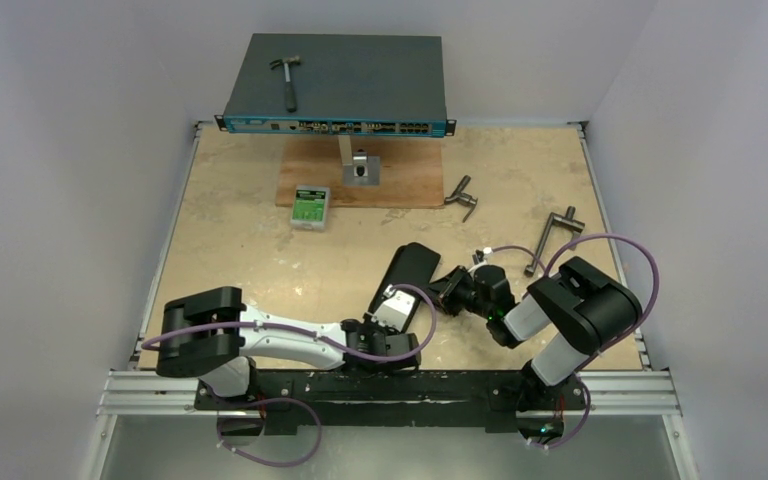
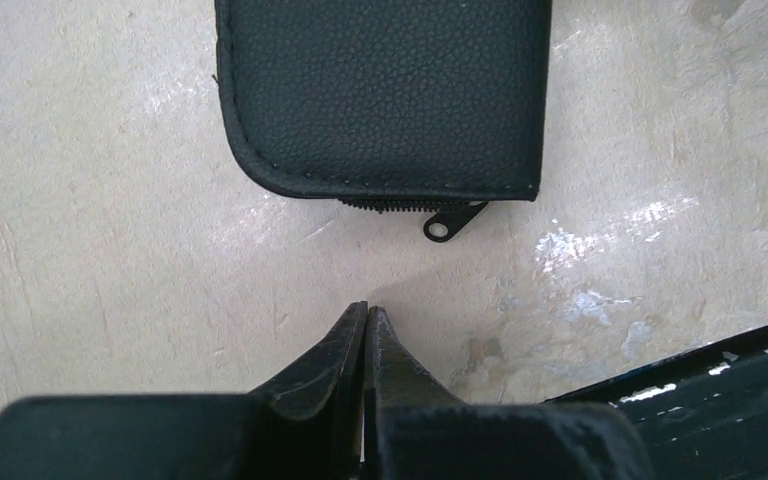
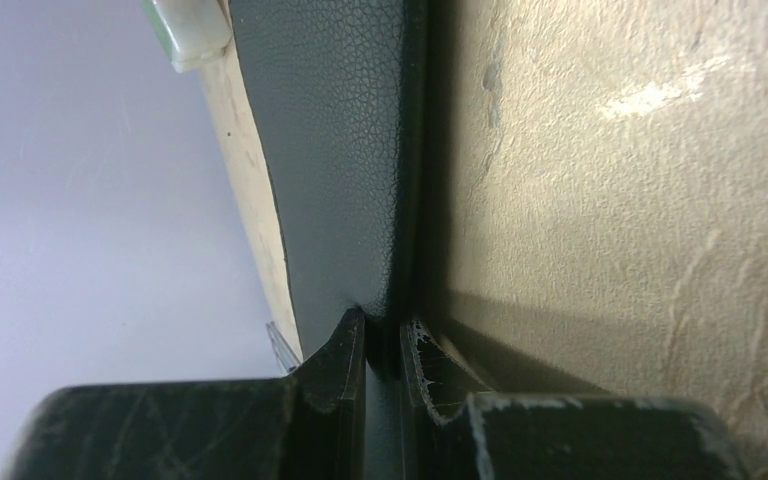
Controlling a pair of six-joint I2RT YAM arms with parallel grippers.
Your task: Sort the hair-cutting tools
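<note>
A black leather pouch (image 1: 411, 266) lies slantwise on the table, its near part covered by the left arm in the top view. Its zipper pull (image 2: 440, 230) sticks out from under the near edge, by the right corner. Below that edge, clear of both pouch and pull, my left gripper is shut with its tips together and nothing between them. The right gripper is shut on the pouch's side edge, one finger on top of the leather. What the pouch contains is hidden.
A green-labelled box (image 1: 310, 207) stands left of centre. Metal tools, one a T-shaped piece (image 1: 566, 222), lie to the right. At the back, a rack unit (image 1: 360, 75) carries a hammer (image 1: 288, 84). The table's left side is bare.
</note>
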